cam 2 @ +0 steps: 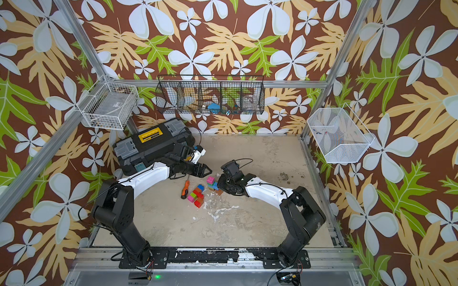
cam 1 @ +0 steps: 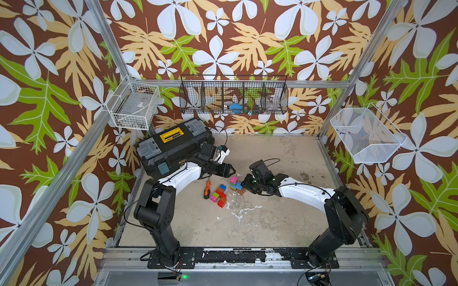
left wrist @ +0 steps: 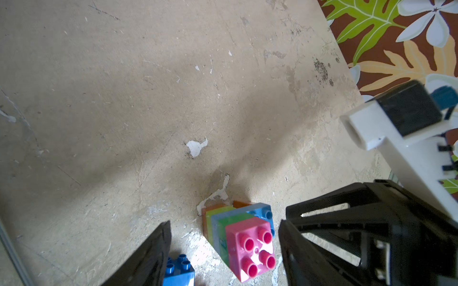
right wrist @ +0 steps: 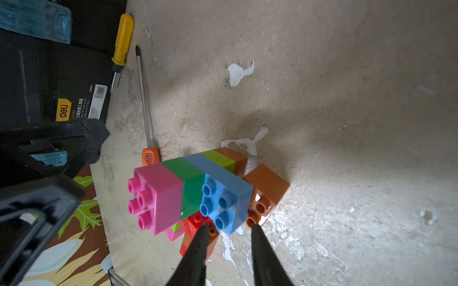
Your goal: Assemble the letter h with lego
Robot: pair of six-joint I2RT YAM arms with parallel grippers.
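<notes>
A stack of pink, green, light blue, lime and orange bricks stands mid-table, pink and blue studs showing, with an orange brick beside it. My left gripper is over the stack, part open, with fingers either side of the pink end and apart from it. My right gripper is low at the stack's right, part open, the blue end between its fingers. A group of red, blue, pink and lime bricks lies to the front left.
An orange screwdriver and a yellow one lie left of the bricks by a black toolbox. Wire baskets hang on the walls. The right and front table areas are otherwise clear.
</notes>
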